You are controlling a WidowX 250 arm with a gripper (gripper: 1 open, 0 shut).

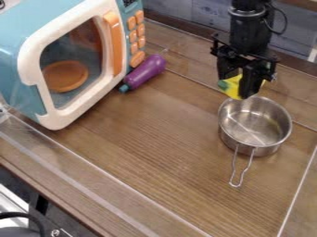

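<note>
My black gripper (244,72) hangs at the upper right, over the back rim of a steel pot (254,134) with a wire handle pointing toward the front. A yellow object with a bit of green (232,88) is just under the gripper, partly hidden by it; whether the fingers hold it I cannot tell.
A toy microwave (62,60) in blue and white fills the upper left. A purple eggplant (145,71) lies beside it. The wooden counter (136,157) is clear in the middle and front.
</note>
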